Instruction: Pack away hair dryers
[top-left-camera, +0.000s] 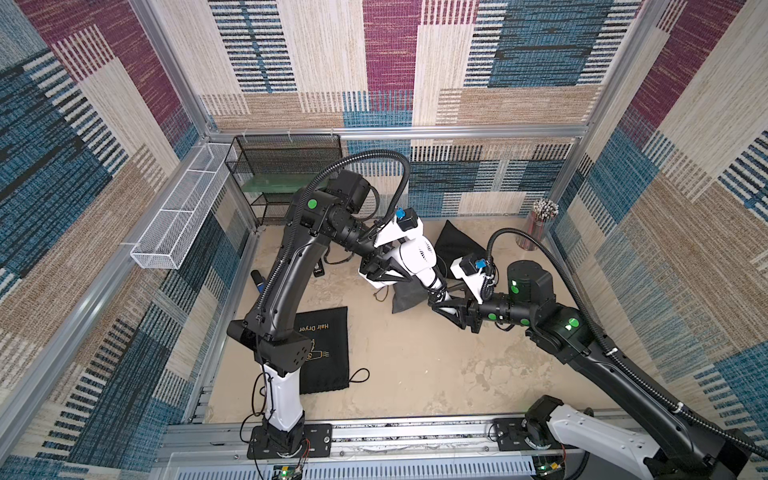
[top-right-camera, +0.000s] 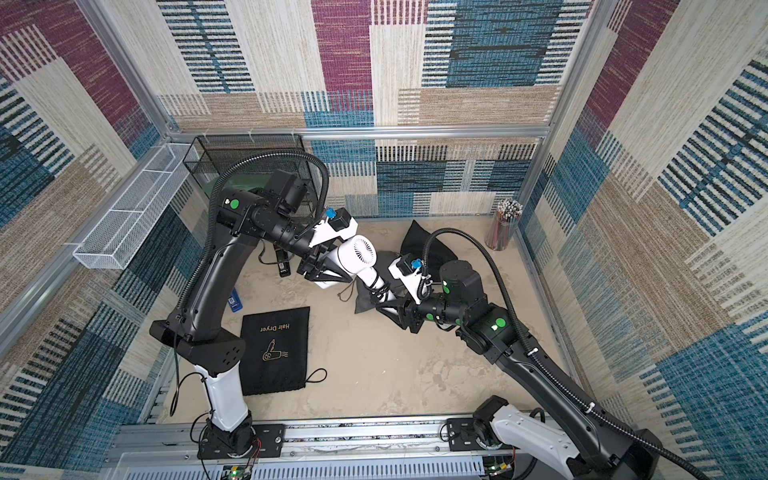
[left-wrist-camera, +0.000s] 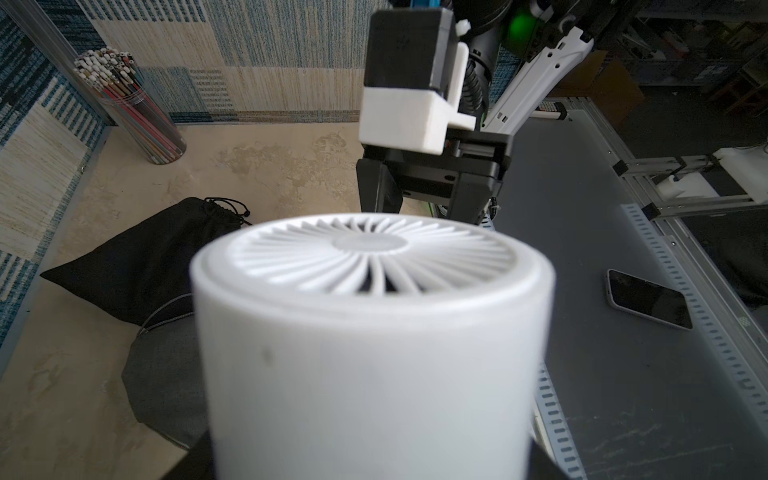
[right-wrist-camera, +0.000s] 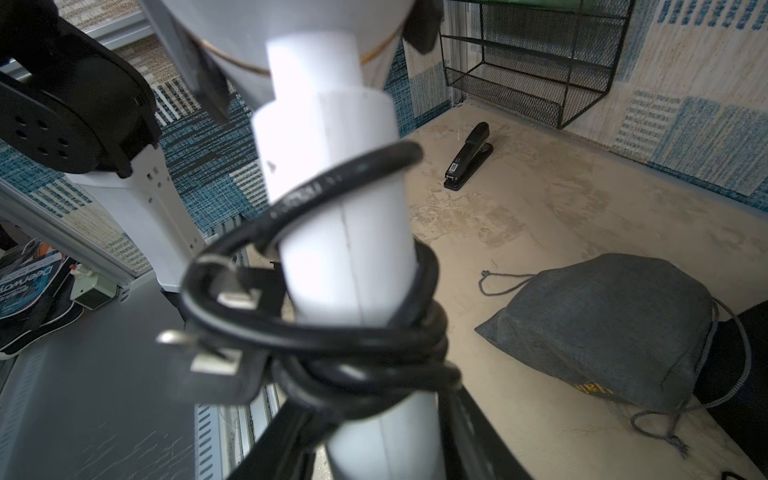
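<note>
A white hair dryer (top-left-camera: 415, 254) (left-wrist-camera: 372, 344) is raised over the middle of the table. My right gripper (top-left-camera: 448, 304) is shut on its handle (right-wrist-camera: 336, 240), which has the black cord wound round it. My left gripper (top-left-camera: 380, 264) is at the head end, around or beside it; the fingers are largely hidden behind the head in the left wrist view. A black bag printed "Hair Dryer" (top-right-camera: 273, 352) lies flat at front left. A grey bag (right-wrist-camera: 592, 328) and a black bag (left-wrist-camera: 152, 256) lie at the back middle.
A stapler (right-wrist-camera: 468, 160) lies toward the back left, near a wire rack (top-left-camera: 284, 164). A white wire basket (top-left-camera: 177, 212) hangs on the left side. A cup of pencils (top-left-camera: 536, 228) stands at back right. The front middle of the table is clear.
</note>
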